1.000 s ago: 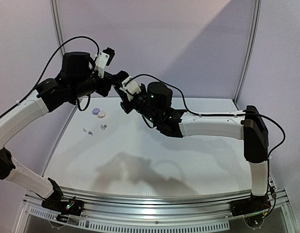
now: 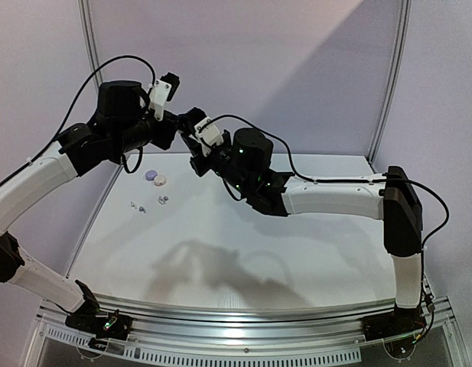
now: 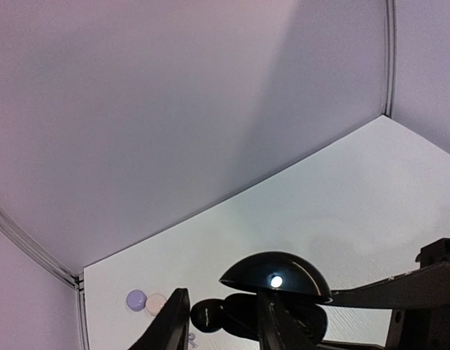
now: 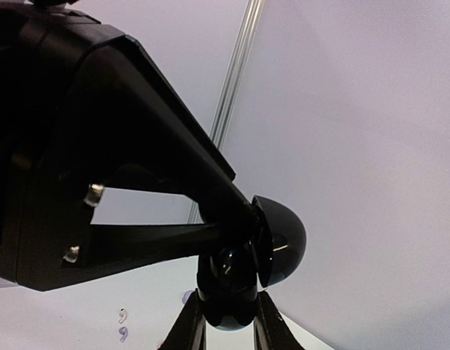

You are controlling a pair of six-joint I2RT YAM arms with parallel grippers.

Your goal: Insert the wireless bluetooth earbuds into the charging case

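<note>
The black charging case (image 4: 228, 310) is in the air with its domed lid (image 3: 276, 273) raised, and my right gripper is shut on its lower part. My left gripper reaches the case from the other side, its fingers apart in the left wrist view. A rounded black piece (image 3: 207, 315), likely an earbud, shows between those fingers beside the case. Black on black hides whether they grip it, and whether it sits in a slot. From above, the arms cover the case.
A purple round case (image 2: 151, 175) and a pale pink one (image 2: 160, 180) stand at the back left of the table. Small earbuds (image 2: 163, 199) lie in front of them, with more purple earbuds (image 2: 141, 209) nearby. The table's middle and right are clear.
Both arms hold almost the same pose in the top view; only the grippers have shifted very slightly. The cases and earbuds on the table have not moved.
</note>
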